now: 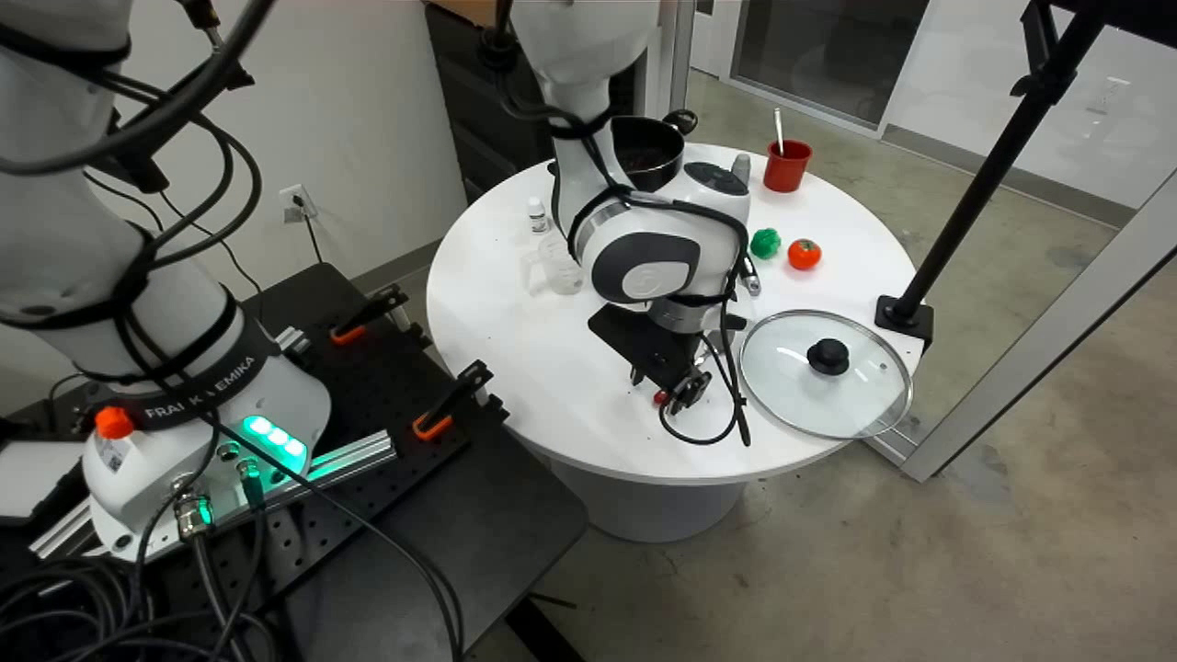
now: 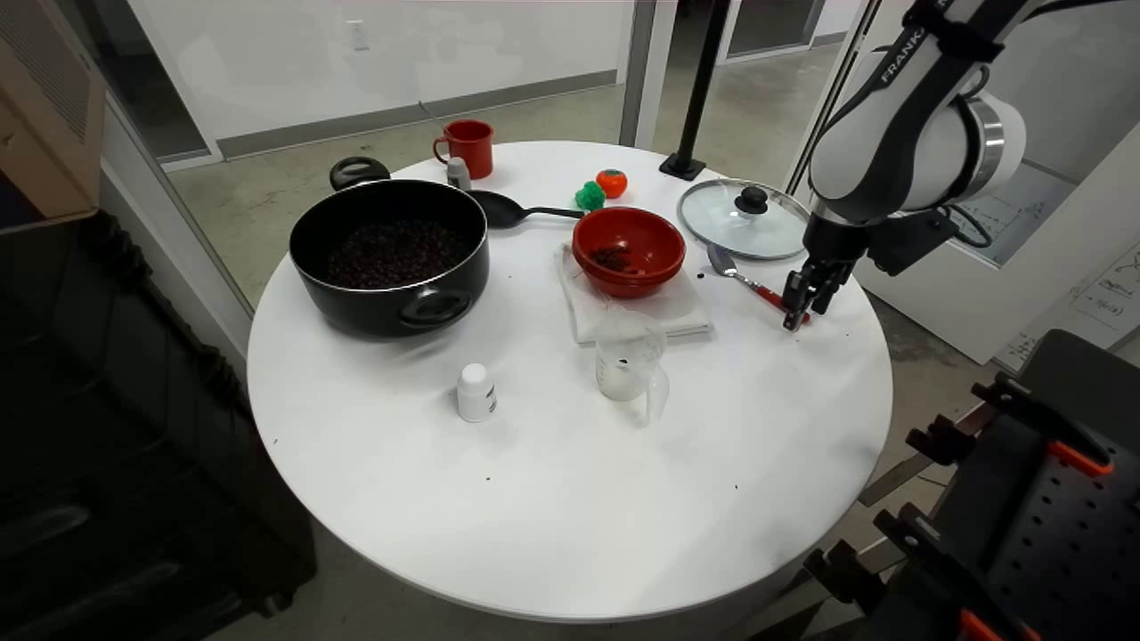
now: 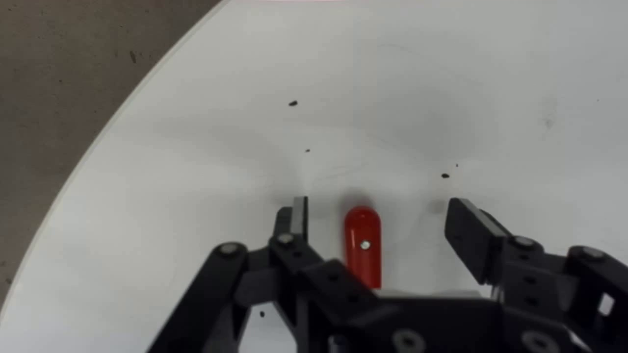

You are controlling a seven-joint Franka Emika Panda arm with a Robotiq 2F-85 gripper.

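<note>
A spoon with a red handle (image 2: 771, 295) lies on the white table, its metal bowl (image 2: 721, 260) toward the red bowls. My gripper (image 2: 803, 304) is low over the handle's end. In the wrist view, the rounded red handle end (image 3: 363, 244) lies between the two fingers of my gripper, nearer the left one. Both fingers stand apart from the handle, so the gripper is open. Gripper parts hide the rest of the spoon there. In exterior view 1 only a bit of red handle (image 1: 661, 397) shows below the gripper.
A glass lid (image 1: 822, 375) lies close beside the gripper. Stacked red bowls (image 2: 628, 253) sit on a white cloth (image 2: 684, 317). A clear measuring cup (image 2: 628, 369), a white bottle (image 2: 476, 393) and a black pot (image 2: 390, 304) stand farther off. The table's front is clear.
</note>
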